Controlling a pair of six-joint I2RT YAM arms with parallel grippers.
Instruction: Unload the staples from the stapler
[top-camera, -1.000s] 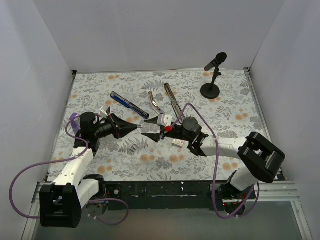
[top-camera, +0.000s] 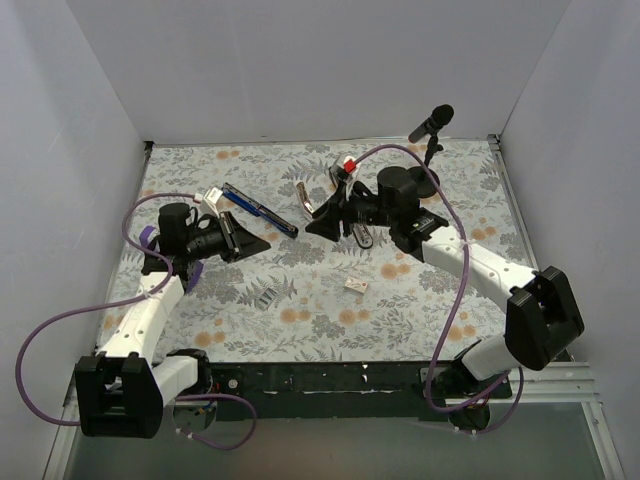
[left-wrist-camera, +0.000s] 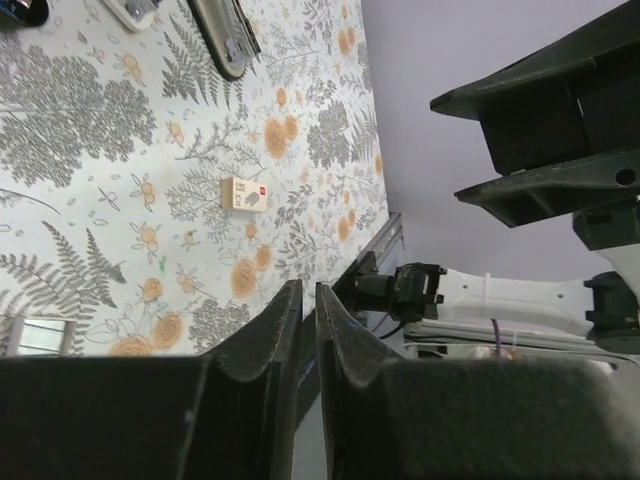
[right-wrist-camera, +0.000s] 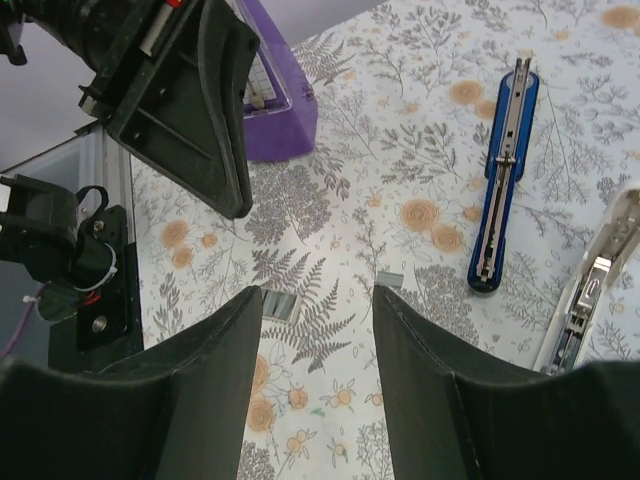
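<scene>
A blue stapler (top-camera: 260, 210) lies diagonally at the back left, and a silver stapler (right-wrist-camera: 590, 290) lies open to its right, with another long grey stapler partly under my right arm in the top view. My left gripper (top-camera: 245, 245) is at the left, just in front of the blue stapler, its fingers closed together; whatever it may hold is too small to see. My right gripper (top-camera: 330, 220) stands open over the silver stapler, nothing visible between its fingers. Small staple strips (right-wrist-camera: 281, 305) lie on the mat below the left gripper.
A small pale box (top-camera: 355, 285) sits at the centre right. A purple container (right-wrist-camera: 285, 130) is at the left edge. A black stand (top-camera: 432, 150) stands at the back right. The front middle of the mat is mostly clear.
My right gripper has moved up toward the back and turned, away from the left gripper toward the silver stapler. The left gripper has drawn slightly toward the back.
</scene>
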